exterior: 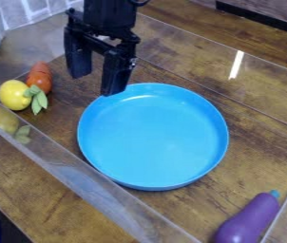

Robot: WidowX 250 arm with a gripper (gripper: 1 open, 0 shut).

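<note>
My black gripper [95,66] hangs open over the upper left of the table, above the back-left rim of the blue plate [153,138], with nothing between its two fingers. To its lower left an orange carrot [40,78] lies beside a yellow lemon [13,95] with green leaves. A purple eggplant [248,218] lies at the front right, apart from the plate, which is empty.
A clear plastic wall [102,195] runs diagonally along the lower left. A white-and-grey checked cloth hangs at the top left corner. The wooden table [235,85] is bare at the back right.
</note>
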